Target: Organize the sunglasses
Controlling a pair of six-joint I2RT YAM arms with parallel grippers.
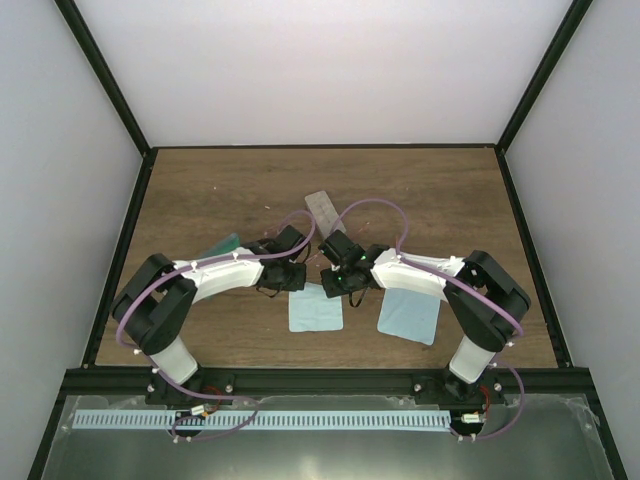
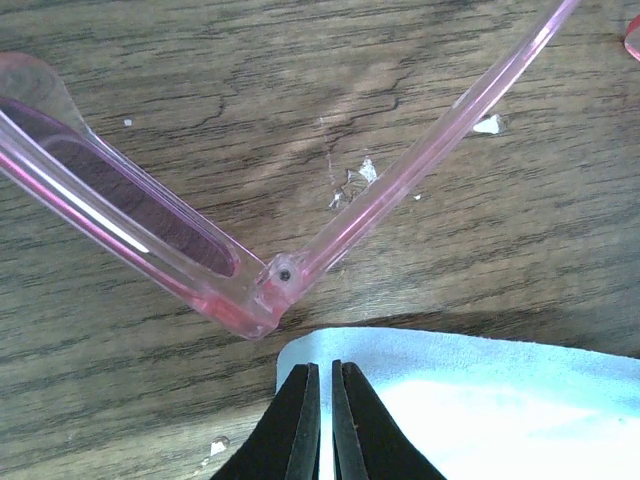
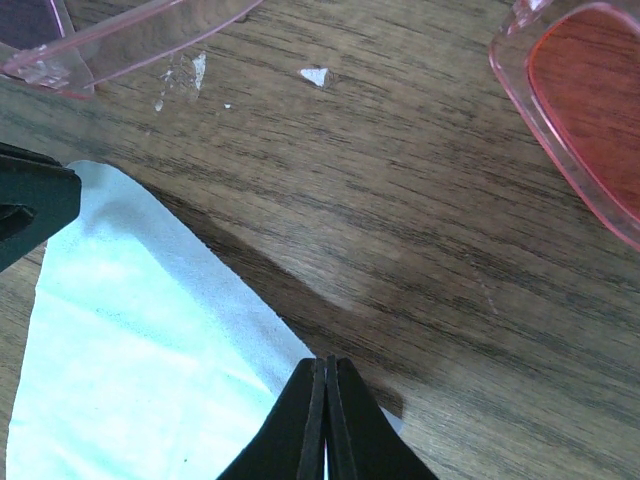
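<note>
A white-blue cloth (image 1: 315, 312) lies flat at front centre, with both grippers over its back edge. My left gripper is shut at the cloth's top left corner (image 2: 370, 350); its fingertips sit on the fabric, though how much is between them is hidden. My right gripper is shut at the cloth's edge (image 3: 230, 320), nothing visible between its fingers. Pink folding sunglasses (image 2: 150, 240) lie on the wood just behind the cloth, one temple extended. Red-lensed sunglasses (image 3: 590, 110) lie at the upper right of the right wrist view.
A second blue cloth (image 1: 407, 318) lies at front right. A grey board (image 1: 322, 210) lies behind the grippers, and a teal item (image 1: 225, 243) at the left, partly under the left arm. The back of the table (image 1: 420, 175) is mostly clear.
</note>
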